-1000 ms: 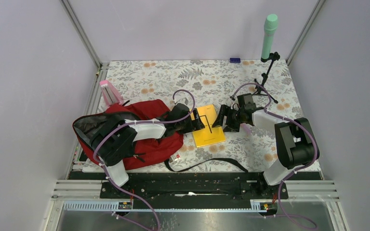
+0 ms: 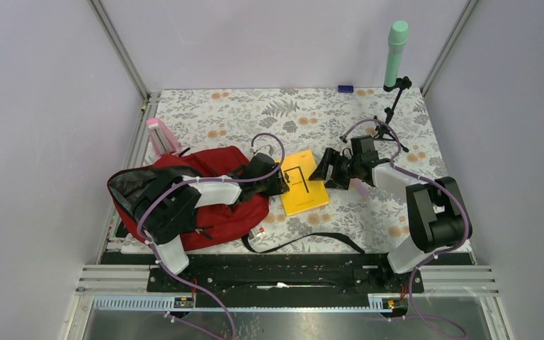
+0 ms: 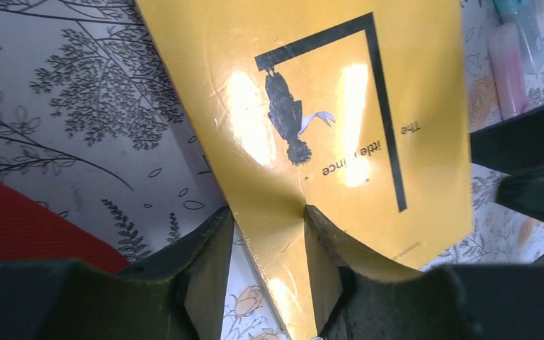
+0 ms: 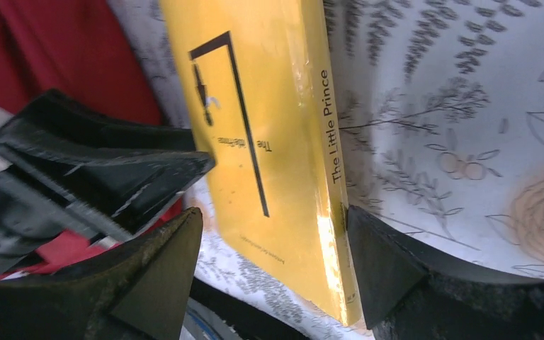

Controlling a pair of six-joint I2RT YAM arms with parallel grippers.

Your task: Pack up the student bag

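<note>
The yellow book (image 2: 302,202), "The Little Prince", lies on the patterned table between both grippers. Its left edge runs between the fingertips of my left gripper, which is partly open: one finger is outside the edge, the other over the cover. My right gripper stands wider, with one finger against the spine and the other over the book's cover. The red bag (image 2: 216,230) sits at left, its dark mouth (image 2: 131,185) open, partly under my left arm.
A pink bottle-like item (image 2: 159,138) stands behind the bag. Pink and teal items (image 3: 508,71) lie right of the book, near the right gripper. A black strap (image 2: 304,238) crosses the front. The tripod (image 2: 391,113) stands back right; the table's back middle is clear.
The left fingers have drawn closer together, and the right gripper has shifted a little left alongside the book.
</note>
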